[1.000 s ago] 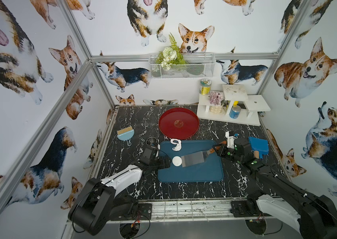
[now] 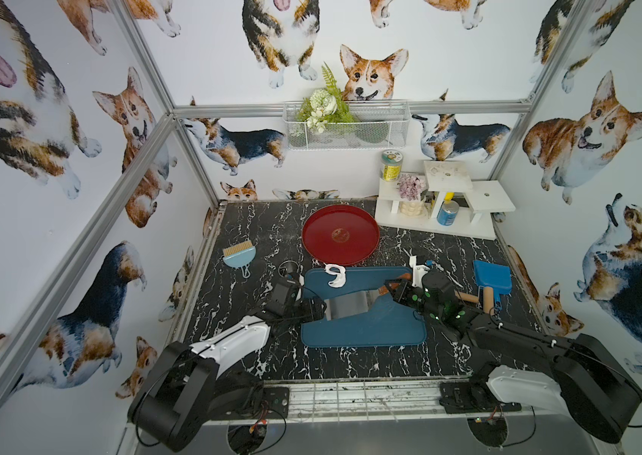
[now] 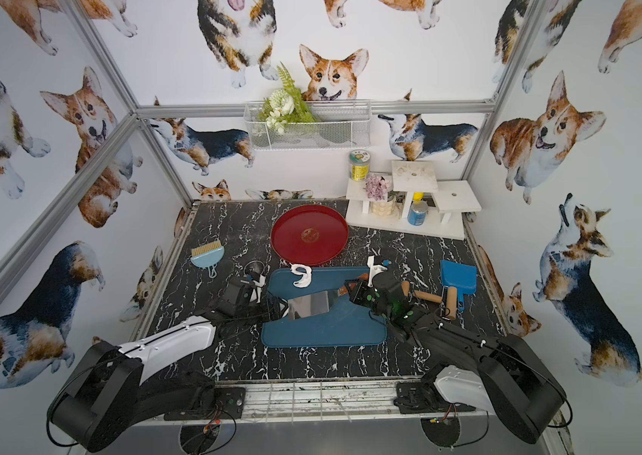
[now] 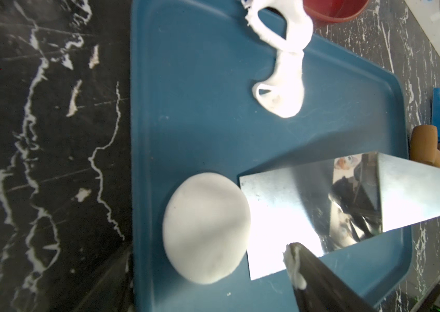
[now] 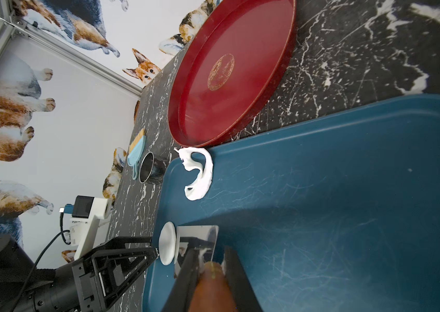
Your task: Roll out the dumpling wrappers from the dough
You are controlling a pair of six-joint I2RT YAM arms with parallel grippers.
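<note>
A round flat white wrapper (image 4: 207, 228) lies on the blue tray (image 4: 204, 130) near its left edge. The spatula's metal blade (image 4: 298, 208) touches the wrapper's right side; whether it is under it, I cannot tell. My right gripper is shut on the spatula's wooden handle (image 5: 212, 291). At the wrapper's near side stands my left gripper, fingers apart with nothing between them; white residue clings to one of its fingers (image 4: 303, 275). A twisted strip of leftover dough (image 4: 285, 67) rests at the tray's back left.
A red round plate (image 2: 340, 233) sits behind the tray. At the right lie a wooden rolling pin (image 3: 427, 296) and a blue dustpan (image 2: 492, 277); a brush (image 2: 239, 254) and metal cup (image 5: 152, 167) are left. The tray's right half is bare.
My right gripper has moved left with the spatula. The blade has pushed left, and the wrapper has slid left toward my left gripper, which has barely moved.
</note>
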